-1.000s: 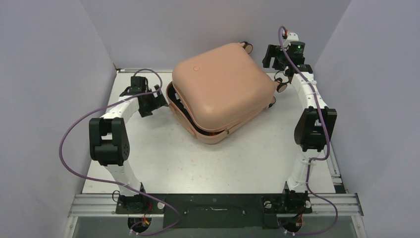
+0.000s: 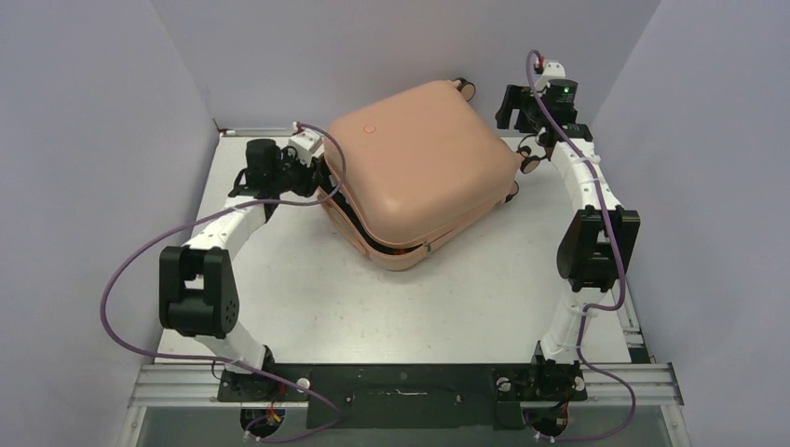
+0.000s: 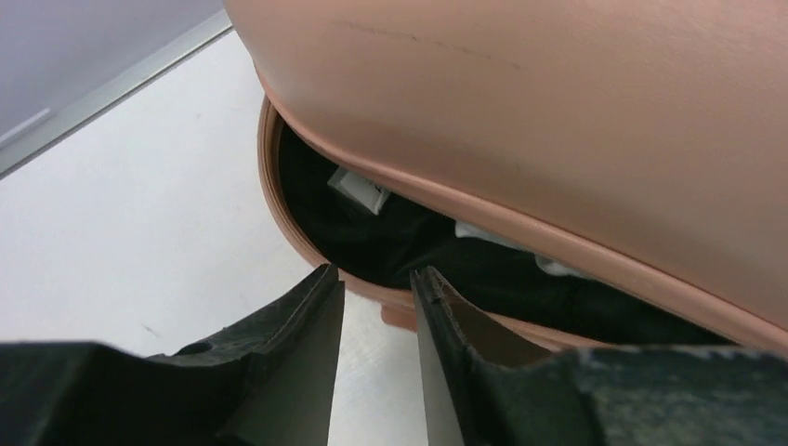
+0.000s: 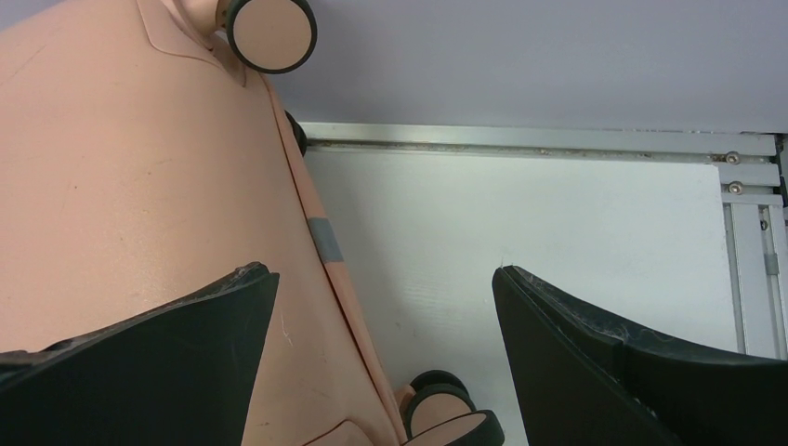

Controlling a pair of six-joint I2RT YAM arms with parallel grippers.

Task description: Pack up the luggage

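A pink hard suitcase [image 2: 424, 158] lies on the table with its lid [image 3: 558, 93] down but gaping along the left side, where the dark lining and some small pale items [image 3: 358, 190] show. At that gap is my left gripper, part open, its fingers pointing at the lower shell's rim [image 3: 279, 186]; nothing shows between them. My right gripper is open above the suitcase's right end, near the wheels [image 4: 271, 32], with nothing in its fingers.
Walls stand at the back and both sides. The white table [image 2: 401, 317] is clear in front of the suitcase and at the right [image 4: 604, 223].
My left gripper has moved right, up to the suitcase's open left edge. The suitcase is unchanged, and the right arm has shifted very slightly.
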